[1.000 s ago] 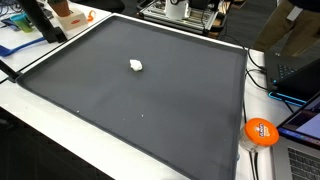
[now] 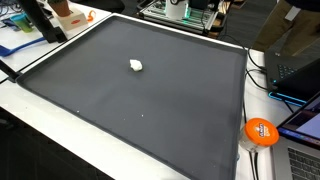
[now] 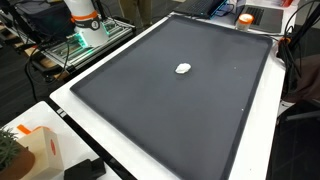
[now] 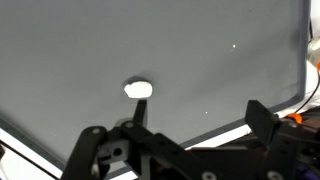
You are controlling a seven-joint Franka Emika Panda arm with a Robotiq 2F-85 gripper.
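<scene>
A small crumpled white thing (image 2: 136, 65), perhaps cloth or paper, lies alone on the dark grey board. The second exterior view shows this white lump (image 3: 183, 69) resting near the board's middle. In the wrist view my gripper has its black fingers spread wide, with only bare board visible between them. There the white thing (image 4: 138, 88) appears just beyond the left finger, outside the gap. The gripper seems to be above the board; its height cannot be judged.
The grey board (image 2: 160, 115) is otherwise clear, on a white table (image 3: 255, 135). An orange-lidded jar (image 2: 260, 132) stands beside it, near a laptop (image 2: 300, 155) and cables. A potted plant (image 3: 10, 150) is at the opposite end. The white arm base (image 3: 85, 22) stands off one side.
The white thing and the board have not moved. At the top edge of the first exterior view, the white arm part looks slightly different, with some green showing now.
</scene>
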